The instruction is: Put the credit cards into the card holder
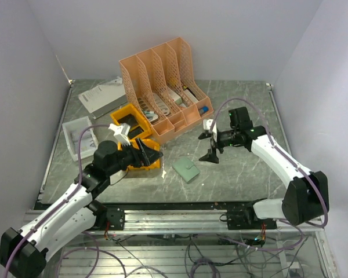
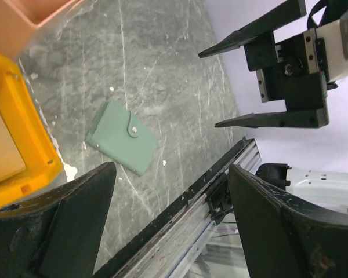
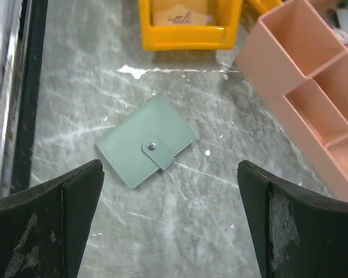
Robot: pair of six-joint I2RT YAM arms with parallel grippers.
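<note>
The pale green card holder [image 1: 186, 169] lies closed on the grey table near its front, its snap strap [image 3: 152, 147] facing up. My left gripper [image 1: 152, 154] hangs over the lower yellow bin, to the left of the holder. In the left wrist view its fingers [image 2: 75, 214] stand apart with nothing between them. Right of the holder and higher up, my right gripper [image 1: 203, 148] is open and empty; the holder [image 3: 136, 130] shows beyond its fingers. No credit card can be made out clearly; the left hand hides much of the bin.
The lower yellow bin [image 2: 49, 156] stands left of the holder, a second yellow bin [image 1: 124, 110] behind it. A pink organiser [image 1: 177, 126] with several slots fills the back. At left are a white tray [image 1: 69, 139] and a grey box [image 1: 98, 98]. Table right of the holder is clear.
</note>
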